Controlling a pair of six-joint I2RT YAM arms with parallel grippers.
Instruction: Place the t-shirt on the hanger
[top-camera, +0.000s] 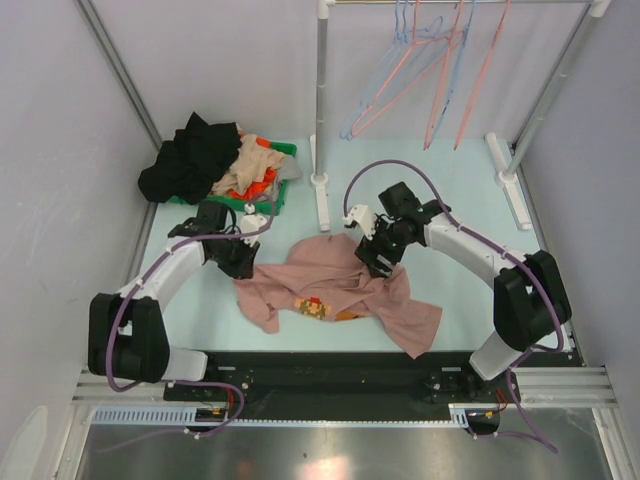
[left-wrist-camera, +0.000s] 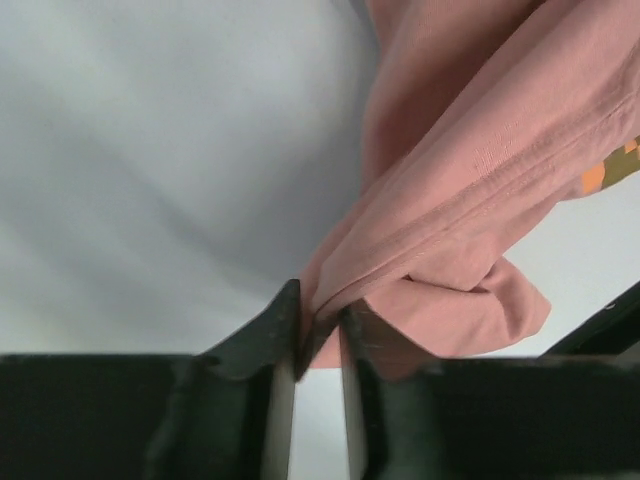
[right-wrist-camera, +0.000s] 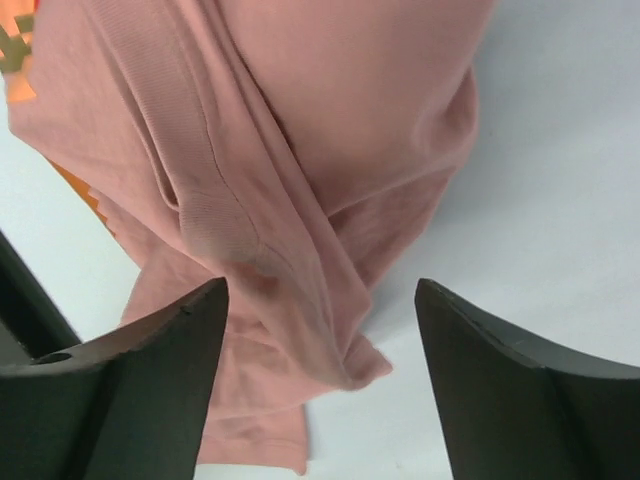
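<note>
A pink t shirt (top-camera: 320, 275) with an orange print lies crumpled on the white table. My left gripper (top-camera: 243, 268) is at its left end; in the left wrist view a narrow fold of the shirt runs between its fingertips, and whether they pinch it is unclear. My right gripper (top-camera: 382, 262) is over the shirt's right part; in the right wrist view its fingers (right-wrist-camera: 500, 390) stand apart, with loose fabric between and beyond them. Pink and blue hangers (top-camera: 440, 80) hang from a rail above the table.
A green bin (top-camera: 230, 203) holding black, tan and orange clothes sits at the back left. Rack posts (top-camera: 322, 120) stand behind the shirt. Bare table (top-camera: 470, 300) shows to the right and left of the shirt.
</note>
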